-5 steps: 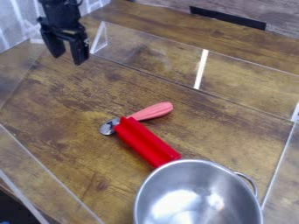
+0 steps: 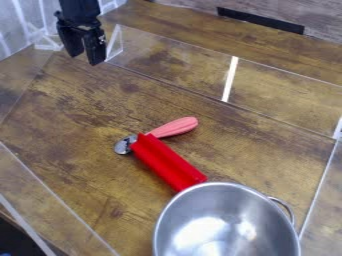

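My black gripper [image 2: 83, 48] hangs at the upper left of the camera view, over the far corner of the wooden surface and away from the objects. Whether its fingers are open or shut is hard to make out. A red cylinder [image 2: 166, 164] lies at the middle lower part of the surface. Beside its upper end lies a tool with a pink handle [image 2: 177, 126] and a metal head [image 2: 124, 145], partly hidden by the cylinder. A large steel pot [image 2: 225, 225] stands at the bottom right, close to the cylinder's lower end.
Clear edging [image 2: 317, 190] with white tape runs around the wooden surface [image 2: 80, 130]. The left and back of the surface, and the area right of the pink handle, are bare. A dark strip [image 2: 274, 25] lies along the back.
My gripper has moved slightly up and to the right, away from the objects. The cylinder, tool and pot have not moved.
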